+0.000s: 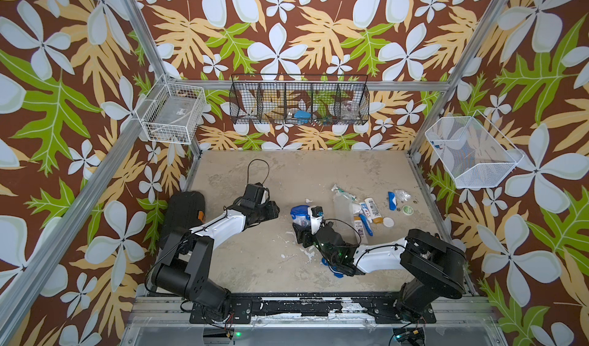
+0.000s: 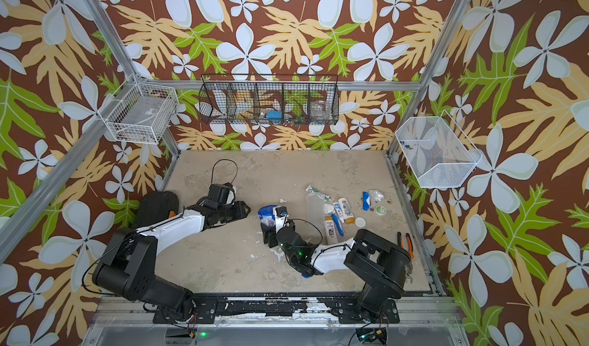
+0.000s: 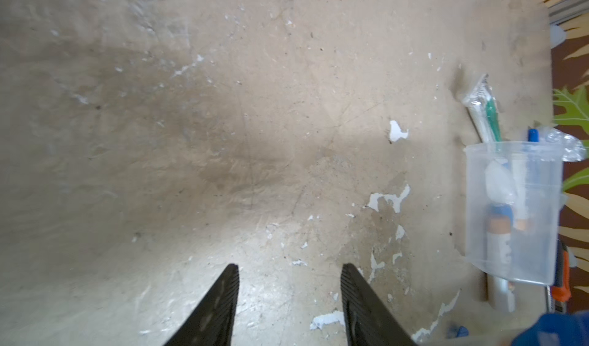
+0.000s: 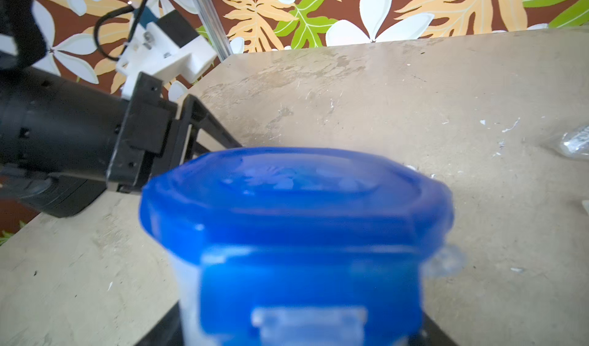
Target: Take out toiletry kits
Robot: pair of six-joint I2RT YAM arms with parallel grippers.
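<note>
A clear container with a blue lid [image 4: 294, 186] fills the middle of the right wrist view. My right gripper [image 1: 298, 232] is shut on its body, the finger tips mostly hidden behind it. Left of it, my left gripper hangs open above bare table, nothing between its fingers. An empty clear cup [image 3: 515, 217] stands on the right side of the table. Around it lie toiletries: a white tube [image 2: 346, 207], a blue toothbrush-like item [image 2: 338, 226], a bottle with a brown cap [image 2: 330, 229] and a green-and-clear packet [image 1: 343, 192]. Beneath my right arm, a flat blue lid [image 1: 336, 272] is mostly covered.
Farther right are a blue-white packet [image 1: 392, 200], a round green tin [image 1: 408, 210] and an orange-handled tool [image 2: 409, 245]. A black case [image 1: 182, 215] stands at the left edge. Wire baskets [image 1: 298, 103] hang on the back wall. The table's back and centre-left are clear.
</note>
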